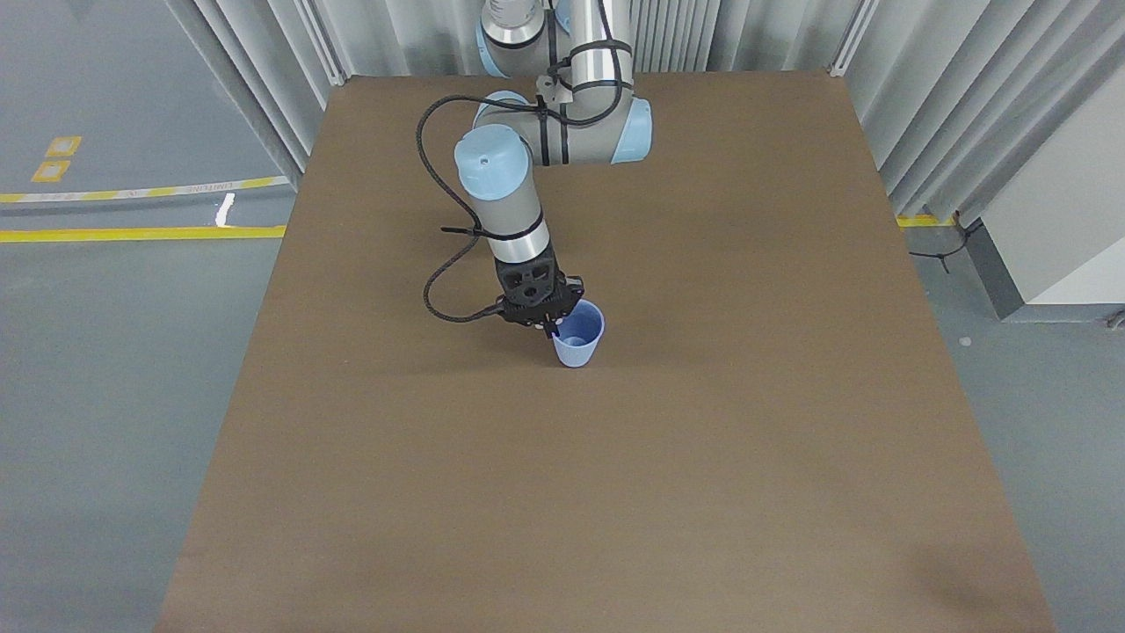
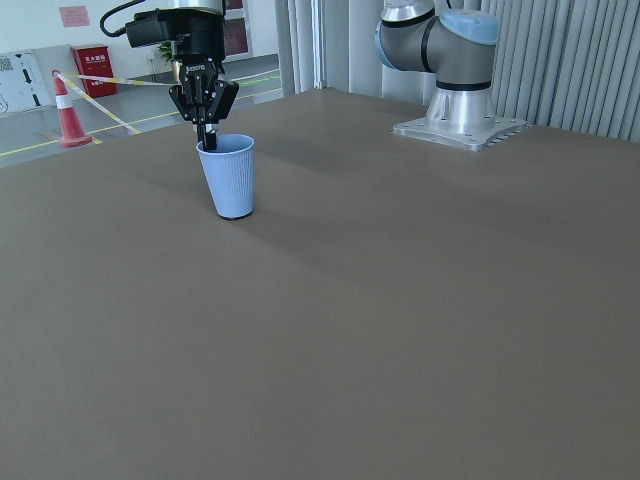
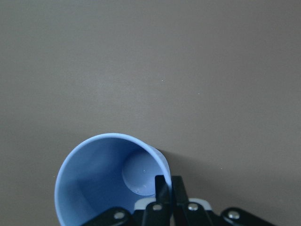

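Observation:
A light blue cup (image 1: 579, 348) stands on the brown table below my gripper (image 1: 551, 323). In the left view the cup (image 2: 229, 185) is upright, with the fingertips of the gripper (image 2: 207, 142) at the far left part of its rim. From the wrist, I look down into the empty cup (image 3: 99, 179); the gripper is shut on the cup's wall, one finger inside and one outside.
The brown table (image 1: 738, 443) is otherwise clear all around. Curtains run behind the arm; a red and white cone (image 2: 70, 125) and taped floor lie beyond the table.

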